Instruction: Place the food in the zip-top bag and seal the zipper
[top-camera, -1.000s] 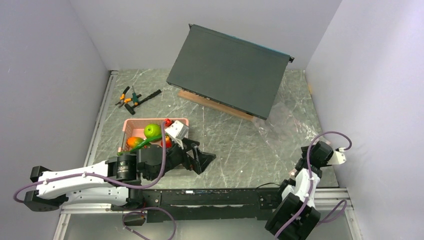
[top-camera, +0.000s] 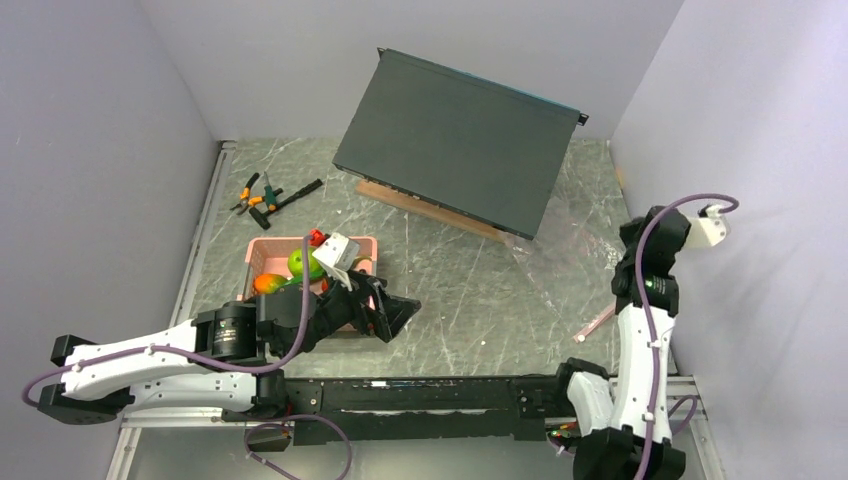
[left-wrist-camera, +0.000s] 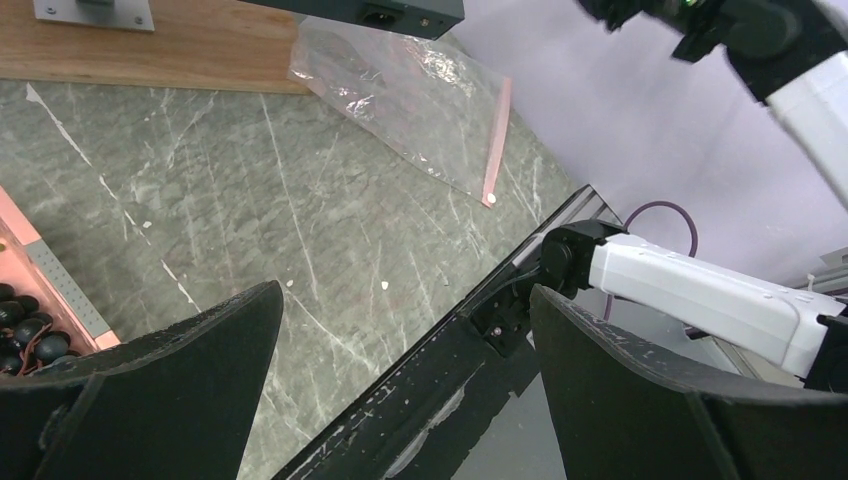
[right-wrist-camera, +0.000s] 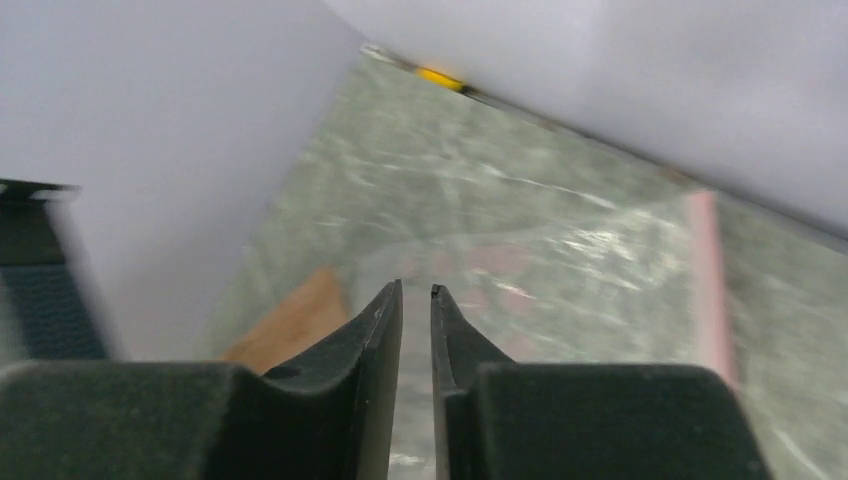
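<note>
A clear zip top bag (top-camera: 560, 260) lies flat on the right of the worktop, its pink zipper strip (left-wrist-camera: 496, 140) toward the right. The food, including a green apple (top-camera: 300, 262) and an orange fruit (top-camera: 268, 282), is in a pink basket (top-camera: 262, 242), partly hidden by my left arm. My left gripper (top-camera: 392, 312) stands open and empty beside the basket. My right gripper is above the bag at the right wall, its fingertips a small gap apart, with nothing seen between them; its wrist view is blurred.
A large dark metal case (top-camera: 455, 140) on a wooden board (top-camera: 420, 205) takes up the back. Pliers and other tools (top-camera: 270, 200) lie at the back left. The front middle of the worktop is clear.
My right arm has risen and moved toward the back along the right side, uncovering more of the pink strip. My left gripper has shifted slightly left.
</note>
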